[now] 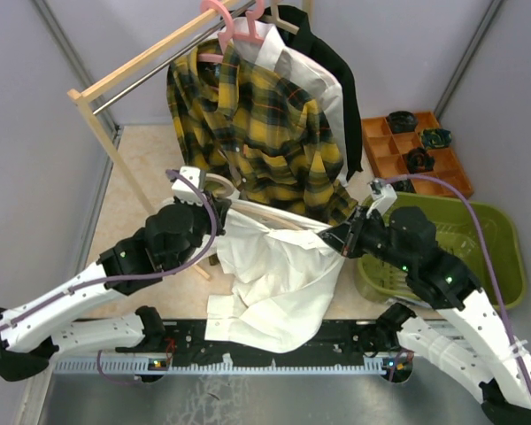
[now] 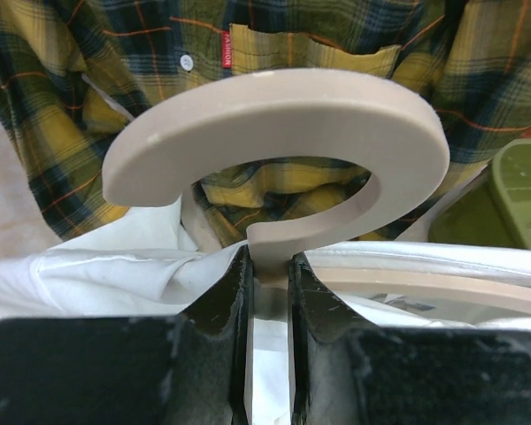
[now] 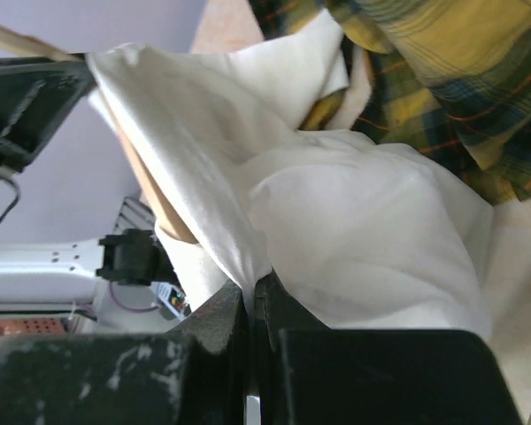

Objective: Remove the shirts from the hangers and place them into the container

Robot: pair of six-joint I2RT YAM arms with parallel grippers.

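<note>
A white shirt [image 1: 274, 283] hangs from a beige hanger between my two arms, in front of the clothes rack. My left gripper is shut on the neck of the hanger [image 2: 372, 115], whose curved hook rises above the fingers. In the top view the hanger's bar runs to the right inside the shirt. At the shirt's right shoulder, my right gripper is shut on a pinched fold of the white cloth. The right wrist view shows the hanger's bare wooden arm under the cloth, apart from the right fingers.
Behind hangs a yellow-and-green plaid shirt [image 1: 257, 124] on a wooden rack [image 1: 150, 57], with white and black garments beside it. A green basket [image 1: 487, 217] and an orange divided box [image 1: 380, 146] stand at the right.
</note>
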